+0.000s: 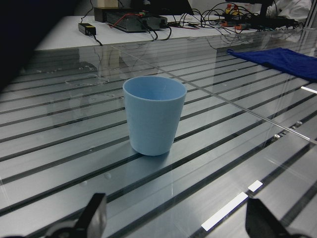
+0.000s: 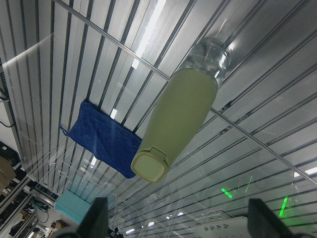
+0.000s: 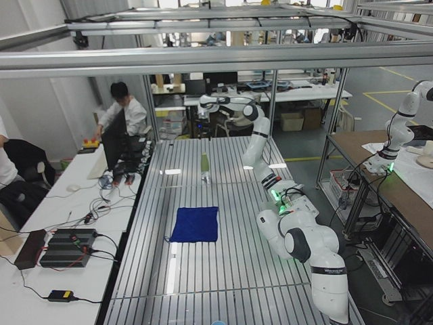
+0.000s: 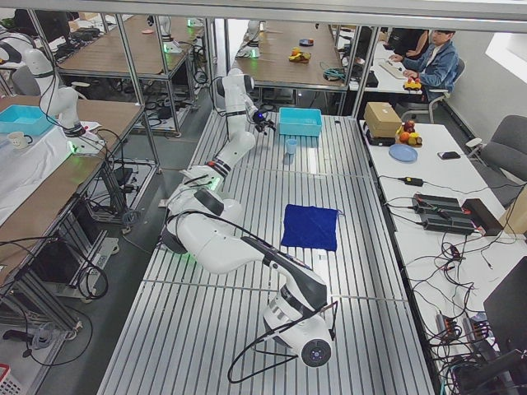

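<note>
A light blue cup (image 1: 153, 119) (image 4: 291, 147) stands upright on the slatted metal table (image 4: 206, 329). My open left gripper is low beside it, empty, with the cup ahead of the fingers. A green bottle with a clear base (image 2: 178, 114) (image 3: 205, 164) stands on the table, seen from above in the right wrist view. My open right gripper is raised above and beside it, empty. A dark blue cloth bag (image 3: 195, 225) (image 4: 310, 226) lies flat mid-table.
A light blue bin (image 4: 300, 122) sits at the table's end beyond the cup. Side desks hold electronics (image 3: 67, 248), cables and monitors; people sit at desks. The table around the bag is mostly clear.
</note>
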